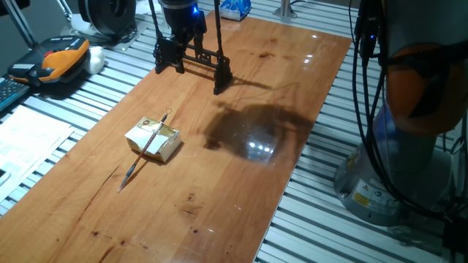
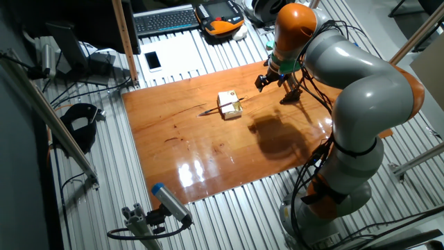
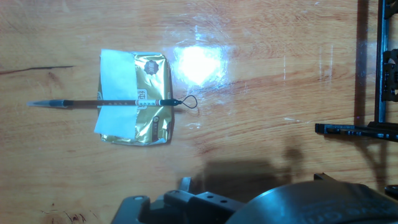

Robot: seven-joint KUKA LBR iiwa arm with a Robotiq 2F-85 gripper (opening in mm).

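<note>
A brush [image 3: 87, 103] with a dark tip and a hanging loop lies across a gold packet [image 3: 153, 118]. Between the two is a white slip of paper [image 3: 117, 76]; the brush tip sticks out past the packet's edge. In exterior view 1 the packet [image 1: 170, 149] and brush [image 1: 150, 139] rest near the middle of the wooden board. At the bottom of the wrist view my gripper appears open, its fingertips wide apart and nothing seen between them. It hangs above the board, away from the packet, near a black stand [image 3: 354, 130].
The black stand [image 1: 222, 79] occupies the board's far part in exterior view 1. A blue packet [image 1: 234, 9] sits at the far end. Beyond the board's side lie an orange-black device [image 1: 51, 62] and papers [image 1: 29, 142]. Much of the wooden board [image 1: 183, 219] is bare.
</note>
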